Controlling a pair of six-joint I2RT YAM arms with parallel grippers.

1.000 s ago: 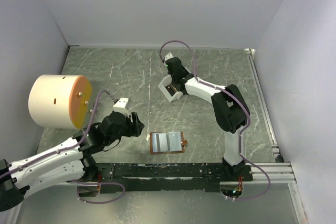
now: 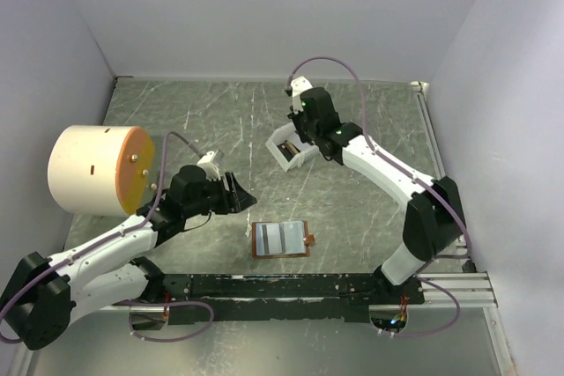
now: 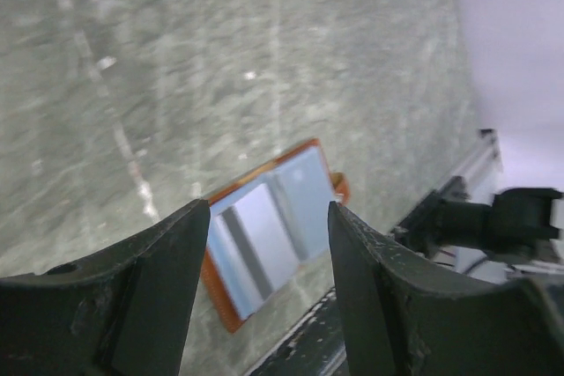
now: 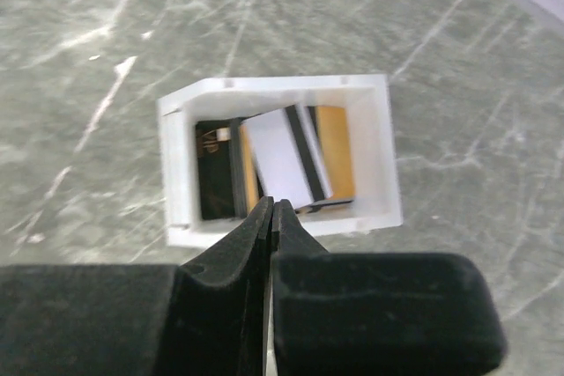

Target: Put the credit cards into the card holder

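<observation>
The brown card holder (image 2: 295, 238) lies spread flat at the front of the table, and a white card with a dark stripe (image 3: 271, 233) sits in its left pocket. A white box (image 4: 379, 143) holds several black and gold cards (image 4: 337, 143). Lying tilted across them is a white credit card (image 4: 271, 156), black stripe upward. My right gripper is shut above the box, its fingers bare and the white card outside them. My left gripper stands open and empty above the table, left of and behind the holder.
A large cream cylinder with an orange end (image 2: 137, 169) takes up the left side. Bare marbled table (image 2: 352, 217) lies between box and holder. Walls close in the back and both sides.
My right gripper has drawn up and back from the box, still shut. The white card has gone from upright by the box wall to lying over the others. My left gripper has moved slightly right.
</observation>
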